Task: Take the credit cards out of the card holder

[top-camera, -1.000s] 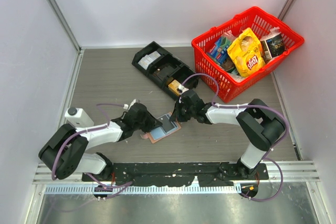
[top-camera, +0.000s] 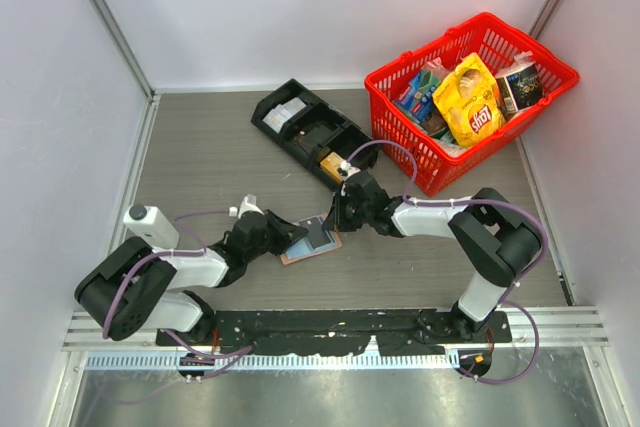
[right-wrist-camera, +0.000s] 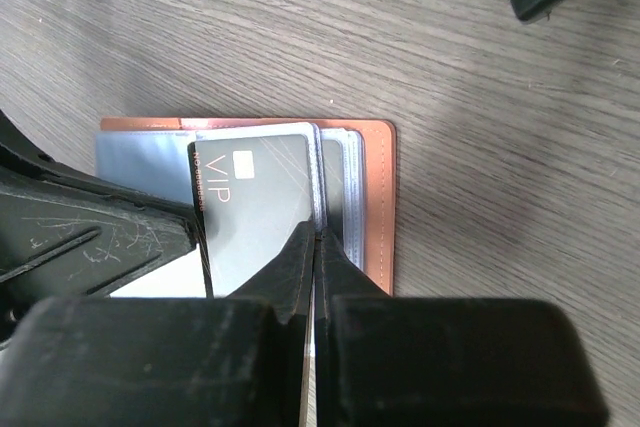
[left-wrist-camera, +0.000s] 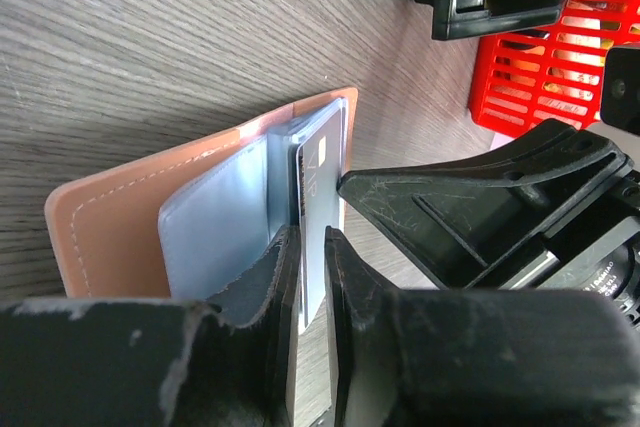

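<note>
The opened card holder (top-camera: 289, 260) lies on the table between my arms, tan with stitched edges and pale blue sleeves (left-wrist-camera: 213, 217). A grey card (right-wrist-camera: 255, 197) marked VIP sits in one sleeve, its dark edge toward my left gripper. That left gripper is part open at the card's edge, one fingertip on either side in the left wrist view; whether they touch the card is unclear. My right gripper is shut on the clear sleeve's edge at the opposite side of the card. How deep its fingertips reach is hidden.
Behind the holder stands a black compartment tray (top-camera: 318, 133) with small items in it. A red basket (top-camera: 405, 132) of snack packs fills the back right. A white bottle (top-camera: 150, 226) stands at the left. Table around the holder is clear.
My left gripper has shifted slightly, and the holder's near left corner has swung a little up and left. The right arm stays where it was.
</note>
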